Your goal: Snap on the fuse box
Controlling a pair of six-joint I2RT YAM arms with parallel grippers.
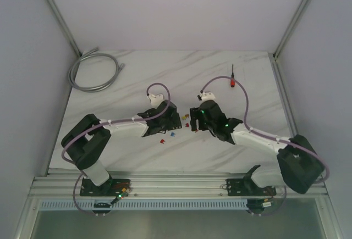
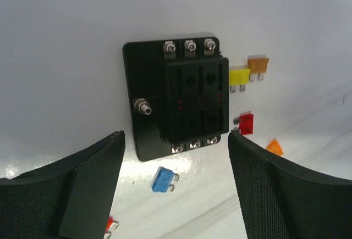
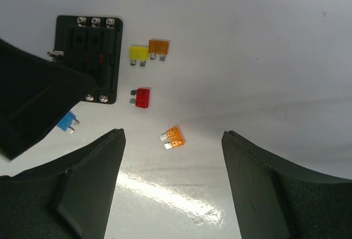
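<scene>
The black fuse box [image 2: 192, 101] lies at the middle of the table, its cover showing in the left wrist view. My left gripper hangs open above its near edge, nothing between the fingers. My right gripper is open to the right of the box, over an orange fuse [image 3: 174, 136], with nothing held. In the right wrist view a black finger of the other gripper hides part of the box. Loose yellow [image 2: 238, 77], red [image 3: 141, 98] and blue [image 2: 163, 179] fuses lie around the box.
A grey coiled hose [image 1: 93, 88] lies at the back left, a red screwdriver [image 1: 232, 79] at the back right. The marble table [image 1: 137, 66] is clear behind and in front of the grippers.
</scene>
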